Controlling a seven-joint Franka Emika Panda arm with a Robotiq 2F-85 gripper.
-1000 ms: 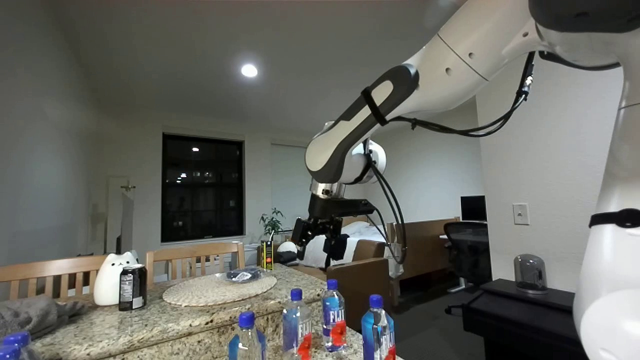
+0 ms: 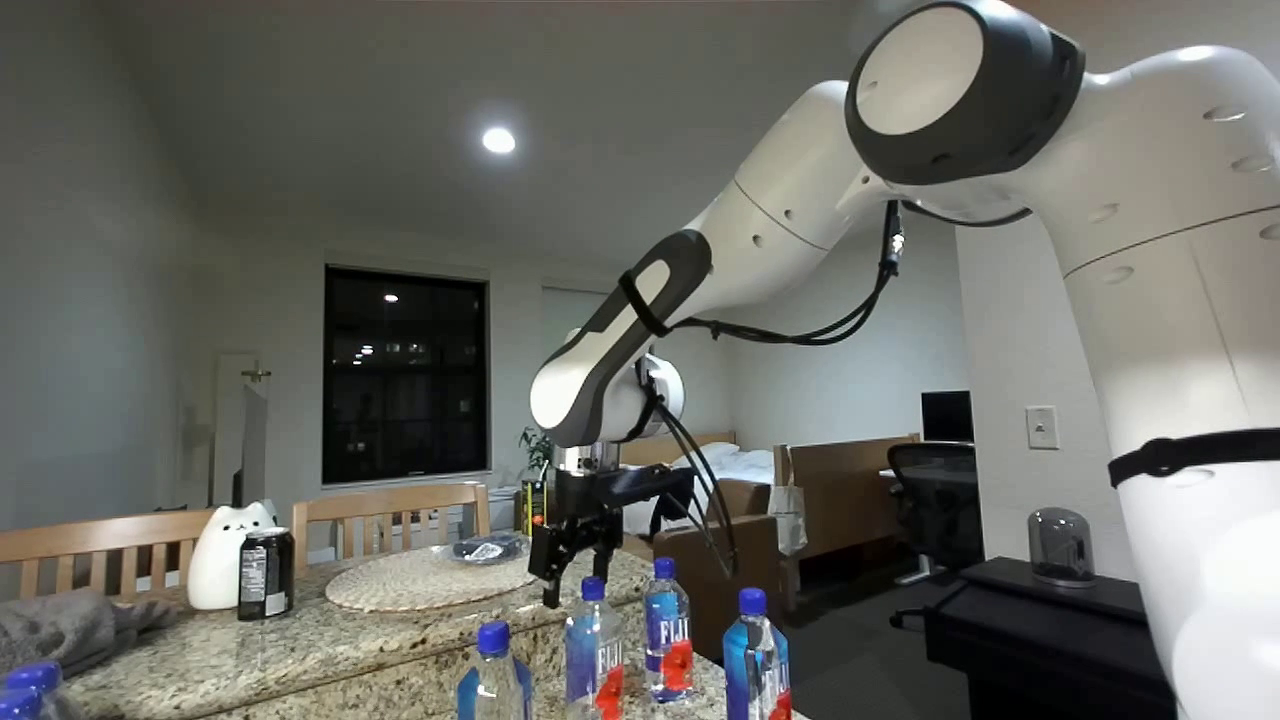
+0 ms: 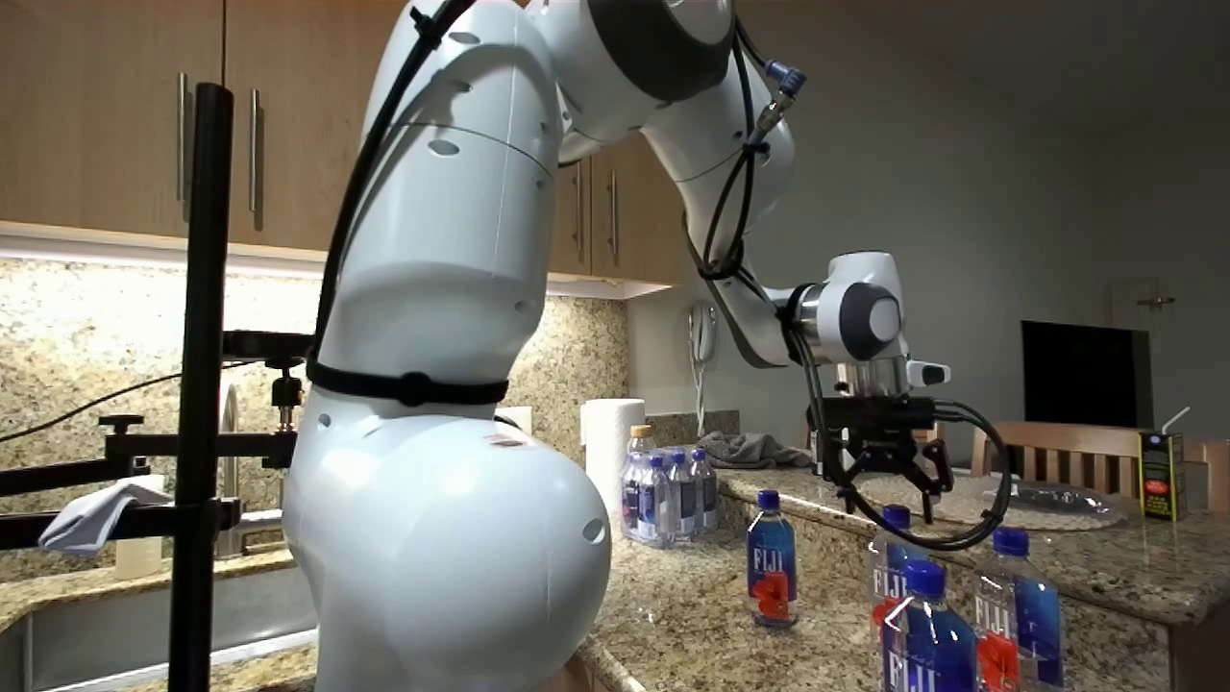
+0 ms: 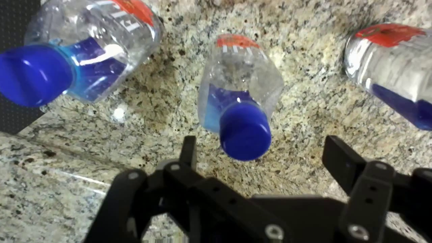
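Note:
My gripper (image 2: 577, 574) hangs open, pointing down, close to the blue cap of a water bottle (image 2: 594, 654). In the wrist view a bottle (image 4: 241, 85) appears upper middle, its cap in the gap between the open fingers as seen from above; neither finger touches it. Another bottle (image 4: 101, 52) appears at the upper left and a third bottle (image 4: 393, 64) at the right edge. The second exterior view shows the gripper (image 3: 889, 507) above a group of bottles, with a single bottle (image 3: 772, 559) standing apart toward the sink side.
A raised granite ledge (image 2: 396, 630) runs behind the bottles, bearing a woven mat (image 2: 408, 581), a black can (image 2: 265, 574) and a white cat figure (image 2: 223, 558). More bottles (image 3: 669, 496) cluster by a paper towel roll (image 3: 612, 450). A cable loop (image 3: 969, 536) hangs beside the gripper.
In exterior view 1 the arm has moved left and the gripper has come down, from high above the bottles to near cap height. The bottles stand where they were.

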